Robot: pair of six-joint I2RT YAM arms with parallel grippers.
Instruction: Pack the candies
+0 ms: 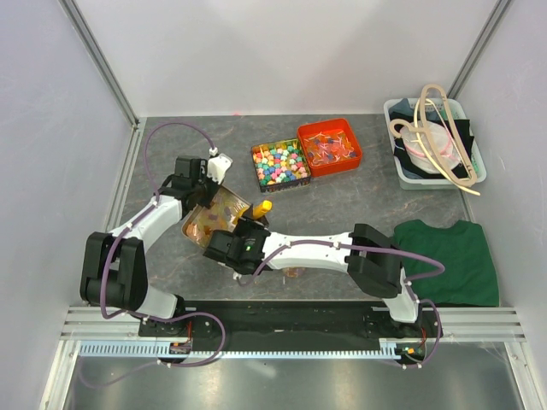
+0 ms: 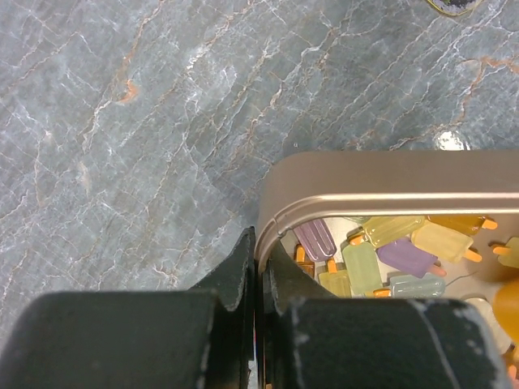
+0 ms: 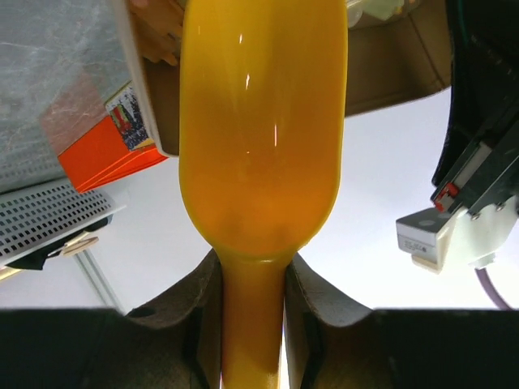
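Note:
A tan box [image 1: 193, 240] holds popsicle-shaped candies [image 2: 405, 255] in several colours. On its wall [image 2: 389, 174] my left gripper is shut, one finger inside and one outside. The right gripper is shut on the narrow handle of a yellow scoop [image 3: 259, 138]. Seen from above, the scoop's yellow end [image 1: 262, 207] shows by the right edge of the box, the right arm hiding much of the rest. Whether any candy lies in the scoop, I cannot tell.
Behind the box stand a black tray of colourful candies [image 1: 280, 164] and a red basket [image 1: 357, 156] of wrapped sweets. A clear jar [image 1: 293, 272] is mostly covered by the right arm. A green cloth [image 1: 453, 260] lies at the right; the table's centre right is bare.

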